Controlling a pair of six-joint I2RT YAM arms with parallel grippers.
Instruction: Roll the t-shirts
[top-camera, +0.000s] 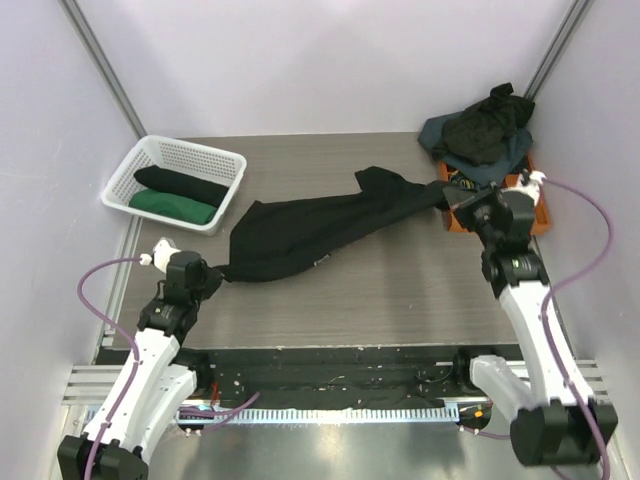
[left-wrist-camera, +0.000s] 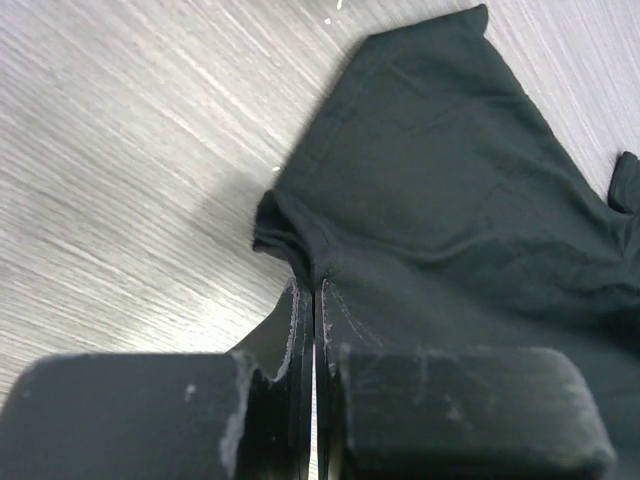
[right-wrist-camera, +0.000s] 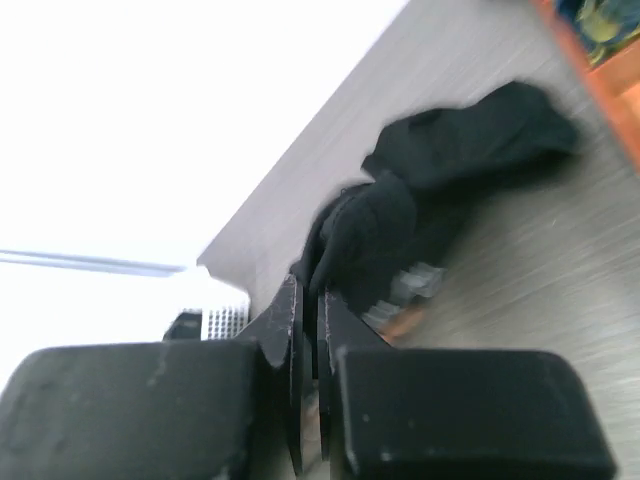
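Note:
A black t-shirt (top-camera: 310, 225) lies across the table, its right part drawn up into a slanting band. At its near left corner my left gripper (top-camera: 221, 275) is shut; in the left wrist view a bunched fold of the shirt (left-wrist-camera: 290, 235) runs in between the fingertips. Up at the right, beside the orange box, my right gripper (top-camera: 450, 195) is shut on the shirt's other corner. Dark cloth (right-wrist-camera: 365, 225) rises from its fingertips in the right wrist view, blurred further off.
At the left back stands a white basket (top-camera: 232, 165) with a black roll (top-camera: 180, 185) and a green roll (top-camera: 172, 206). An orange box (top-camera: 543, 215) at the right, with dark clothes (top-camera: 480, 135) heaped at its back, is partly hidden by my right arm. The near table strip is bare.

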